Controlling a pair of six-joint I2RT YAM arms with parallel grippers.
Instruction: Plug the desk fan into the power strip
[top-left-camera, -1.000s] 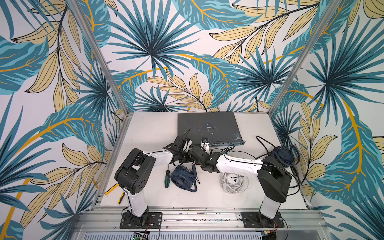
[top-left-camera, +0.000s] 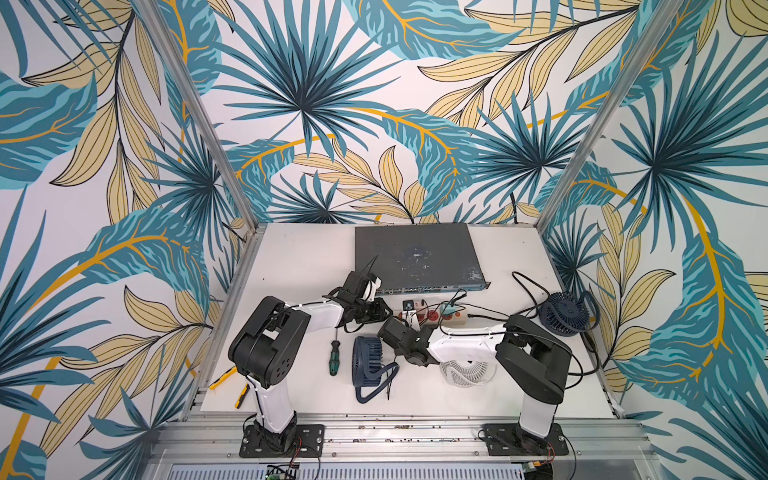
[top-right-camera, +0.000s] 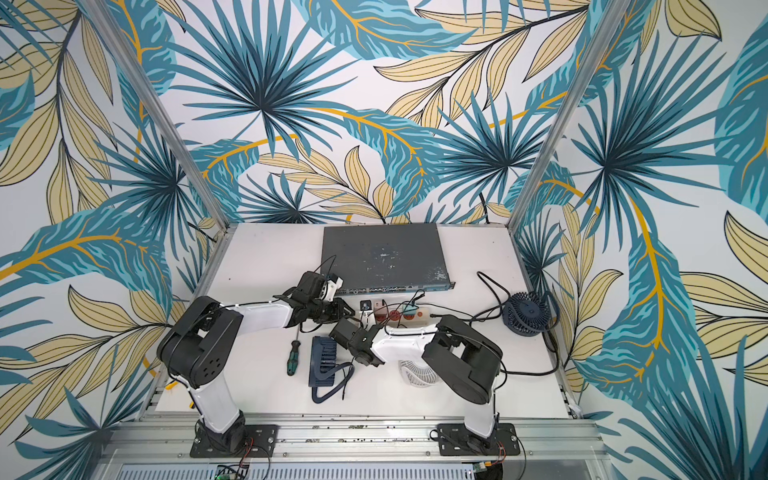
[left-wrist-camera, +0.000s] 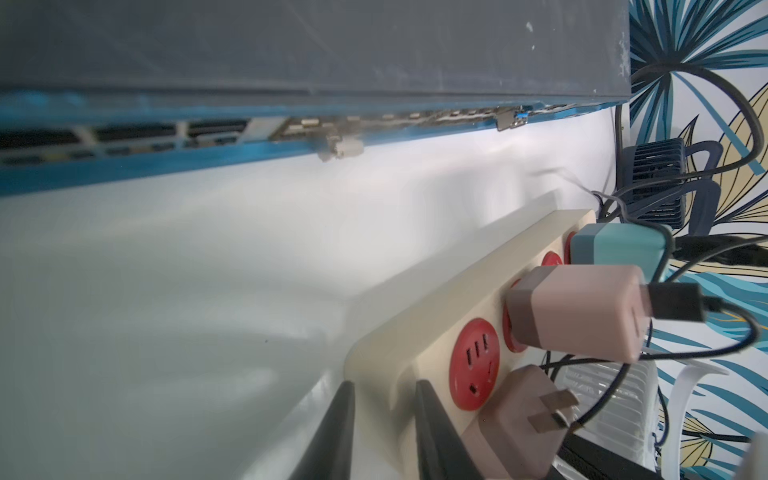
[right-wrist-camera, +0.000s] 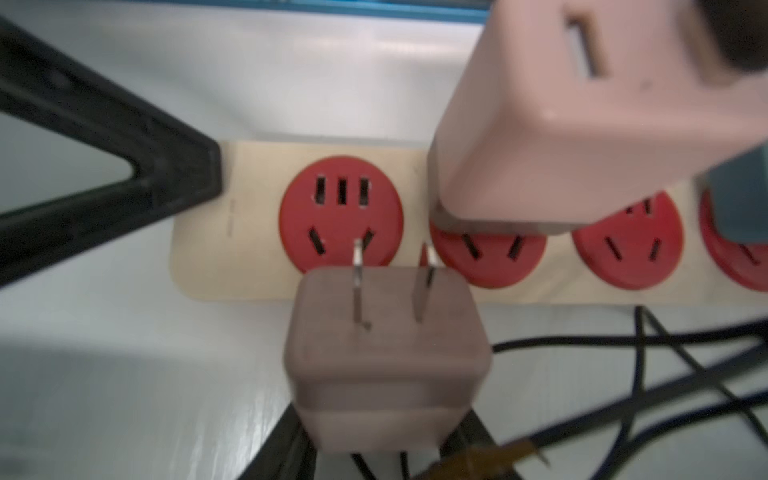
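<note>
The cream power strip (left-wrist-camera: 424, 336) with red sockets runs below the grey rack device; my left gripper is shut on its near end. My right gripper is shut on a pink charger plug (right-wrist-camera: 384, 360), its two metal prongs in front of an end socket (right-wrist-camera: 341, 204), apparently apart from it. Another pink charger (right-wrist-camera: 576, 136) and a teal one (left-wrist-camera: 616, 244) sit in the strip. A navy fan (top-left-camera: 369, 360) stands front centre, a white fan (top-left-camera: 464, 372) right of it, and a second navy fan (top-left-camera: 564, 312) at the right edge.
The grey rack device (top-right-camera: 384, 252) takes up the back middle. A green screwdriver (top-left-camera: 334, 360) lies left of the front navy fan. Black cables cross the strip and the right side. The table's back left is clear.
My right arm has shifted slightly toward the front, its wrist lower in the top left view. The front navy fan has turned and moved slightly right. The left arm has barely moved.
</note>
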